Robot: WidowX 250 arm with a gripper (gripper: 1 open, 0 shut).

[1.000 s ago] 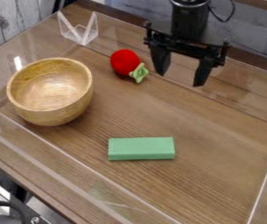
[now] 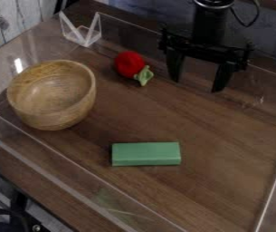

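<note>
My black gripper [image 2: 199,65] hangs at the top right over the wooden table, open, with nothing between its fingers. Left of it lies a red tomato-like object [image 2: 129,64] with a green leafy top. A wooden bowl [image 2: 53,94] sits at the left, and a green rectangular block [image 2: 145,153] lies in the lower middle.
The table [image 2: 213,127] is otherwise bare through its middle and right. A clear angular holder [image 2: 82,28] stands at the back left. Transparent edges run along the table's sides, and dark cables show at the lower left corner.
The scene has become much darker. The gripper has moved a little to the right, and the objects stand in the same places.
</note>
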